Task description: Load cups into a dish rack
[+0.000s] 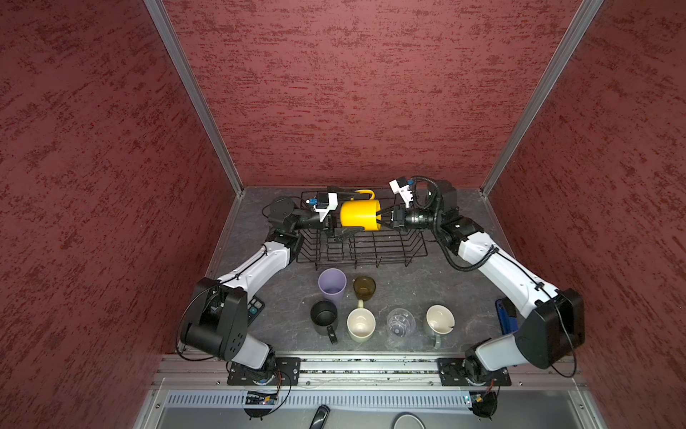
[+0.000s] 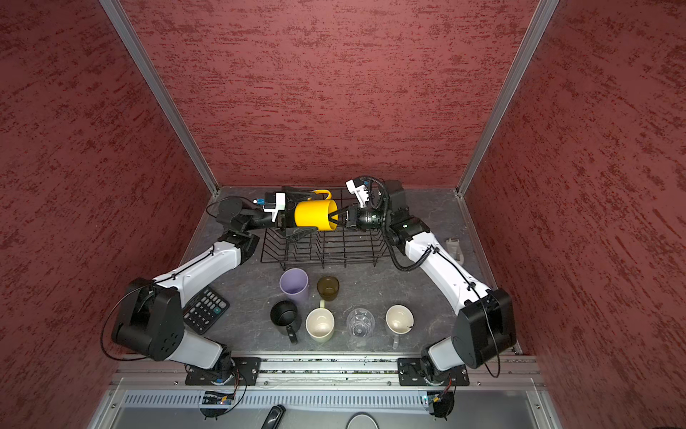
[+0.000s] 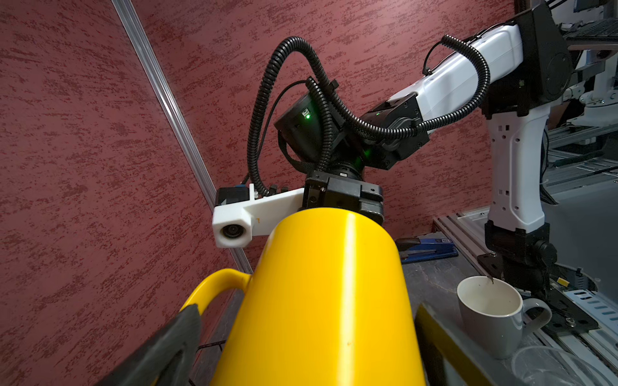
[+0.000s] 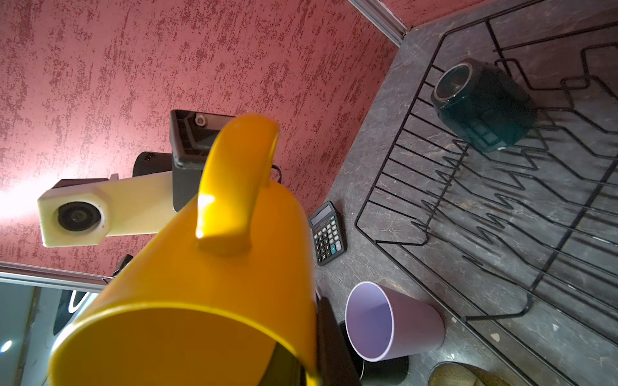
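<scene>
A yellow mug (image 1: 361, 214) lies sideways in the air above the black wire dish rack (image 1: 378, 261), its handle toward the back wall. My right gripper (image 1: 381, 217) is shut on the mug's wall at the open rim, one finger (image 4: 333, 350) outside and the other inside. Around the closed end stands my left gripper, open; one finger (image 3: 168, 350) is on the handle side, the other (image 3: 450, 347) opposite. Whether they touch the mug cannot be told. A dark green cup (image 4: 486, 103) lies tilted in the rack, visible only in the right wrist view.
In front of the rack stand a purple cup (image 1: 332, 283), a brown cup (image 1: 364, 287), a black mug (image 1: 323, 314), a cream mug (image 1: 361, 325), a clear glass (image 1: 401, 323) and a white mug (image 1: 439, 319). A calculator (image 2: 205, 310) lies at left.
</scene>
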